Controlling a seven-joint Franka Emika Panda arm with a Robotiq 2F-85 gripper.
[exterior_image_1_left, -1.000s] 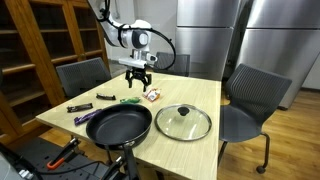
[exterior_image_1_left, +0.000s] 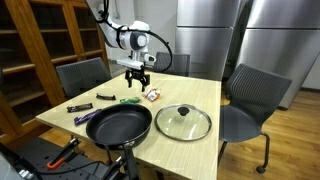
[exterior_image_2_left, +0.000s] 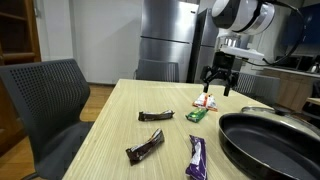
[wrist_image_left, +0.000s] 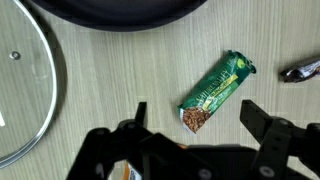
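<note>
My gripper (exterior_image_1_left: 138, 80) hangs above the far part of the table, its fingers wide apart and nothing between them. In the wrist view a green wrapped bar (wrist_image_left: 216, 90) lies slantwise on the wood below the open fingers. The same green bar (exterior_image_2_left: 197, 114) shows on the table in the second exterior view, lower than the gripper (exterior_image_2_left: 217, 88). A white and orange packet (exterior_image_1_left: 152, 95) lies close to it; the gripper body hides most of this packet in the wrist view. The black pan (exterior_image_1_left: 119, 125) stands empty at the near side, with its glass lid (exterior_image_1_left: 184, 123) on the right.
Two dark wrapped bars (exterior_image_2_left: 146, 147) and a purple wrapped bar (exterior_image_2_left: 197, 158) lie on the table's left side. Chairs (exterior_image_1_left: 250, 105) stand around the table. Bare wood is free beyond the lid.
The arm's pose differs very slightly, with the gripper staying over nearly the same spot. Pan, lid and wrapped items lie where they were.
</note>
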